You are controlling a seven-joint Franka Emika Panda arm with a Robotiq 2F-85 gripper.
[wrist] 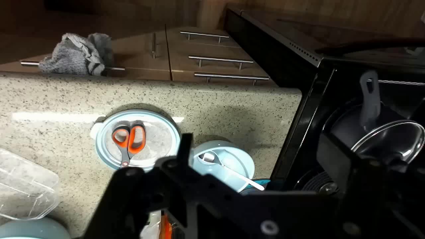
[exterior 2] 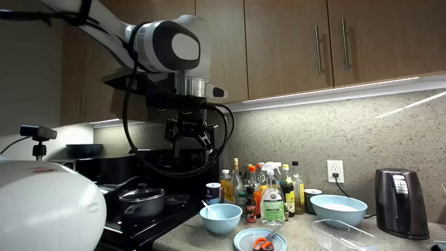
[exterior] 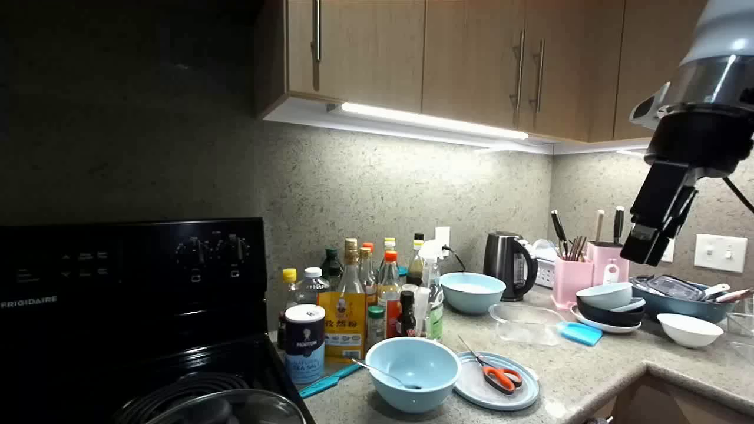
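Observation:
High above the counter, my gripper [exterior 2: 192, 151] stands open, its two fingers wide apart in the wrist view and nothing between them. Below it a light blue bowl [wrist: 235, 159] holds a spoon [wrist: 243, 178] that leans on its rim. Scissors with orange handles [wrist: 137, 139] lie on a round light blue lid or plate [wrist: 172, 133] beside the bowl. Part of the bowl is hidden behind a finger in the wrist view. In exterior view 1 the gripper [exterior: 643, 244] appears at the upper right, clear of everything.
Several bottles and a spray bottle [exterior 2: 272, 205] stand along the wall behind the bowl. A clear container [wrist: 28, 185], another blue bowl [exterior 2: 338, 207] and a kettle [exterior 2: 399, 203] are farther along. The black stove carries a lidded pot [exterior 2: 142, 203]. Cabinets [exterior 2: 288, 46] hang above.

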